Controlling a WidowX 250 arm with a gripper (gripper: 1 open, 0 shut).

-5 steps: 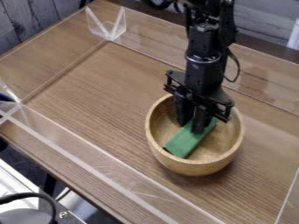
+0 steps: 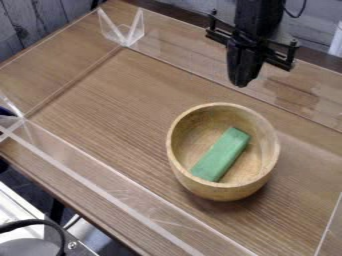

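A light tan round bowl (image 2: 250, 172) sits on the wooden table at the lower middle right, with a green rectangular block (image 2: 221, 154) lying diagonally inside it. My dark gripper (image 2: 238, 75) is above and behind the bowl, at the upper right of the view, clear of it. It is shut, with nothing seen between its fingertips.
The wooden table (image 2: 94, 110) is clear to the left and around the bowl. Clear tape or plastic pieces sit at the upper left. A dark round object (image 2: 27, 235) with cables is at the lower left, beyond the table edge.
My gripper has moved up and back out of the bowl toward the top right. The green block remains in the bowl, now uncovered to view.
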